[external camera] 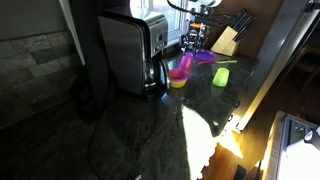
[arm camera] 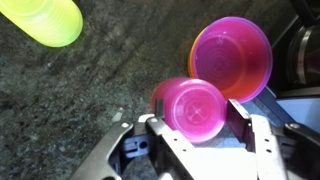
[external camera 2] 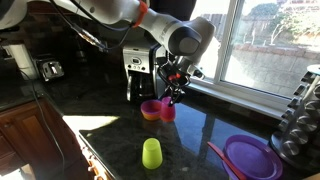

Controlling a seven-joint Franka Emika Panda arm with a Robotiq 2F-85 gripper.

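Observation:
A pink cup (arm camera: 195, 110) sits between the two fingers of my gripper in the wrist view, its closed base facing the camera. The fingers flank the cup closely; whether they press on it cannot be told. In exterior view 2 my gripper (external camera 2: 174, 92) points down over the pink cup (external camera 2: 168, 112), close to the counter. Beside it stands a pink and orange bowl-like cup (external camera 2: 152, 109), empty in the wrist view. A yellow-green cup (external camera 2: 152, 154) stands apart, nearer the counter's front.
A purple plate (external camera 2: 262, 150) with a red utensil (external camera 2: 227, 158) lies to the right. Behind the cups stands a coffee maker (external camera: 137, 52), and a knife block (external camera: 228, 41) is at the far end. The dark counter (external camera: 150, 135) has wide clear room in front of the coffee maker.

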